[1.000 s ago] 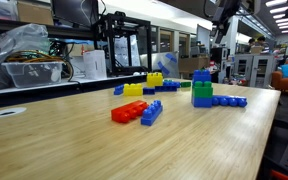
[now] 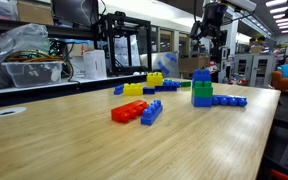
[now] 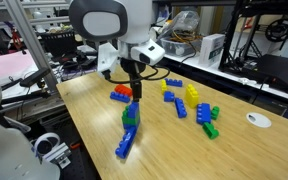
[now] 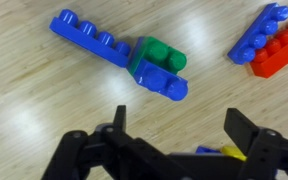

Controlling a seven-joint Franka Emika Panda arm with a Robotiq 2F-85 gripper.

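Note:
A small stack of toy bricks stands on the wooden table, with a blue brick on top, a green brick in the middle and a long blue brick underneath. In the wrist view, the top blue brick partly covers the green brick, and the long blue brick runs off to the upper left. My gripper is open, its fingers wide apart and nothing between them. It hangs above the table, with the stack ahead of its fingertips in the wrist view.
A red brick and a blue brick lie side by side, apart from the stack. Several blue, yellow and green bricks are scattered farther off, among them a yellow brick. Bare table stretches out on the right in exterior view 2.
Over the last second my gripper has come down and shifted left in exterior view 1, nearer the stack. The bricks have not moved.

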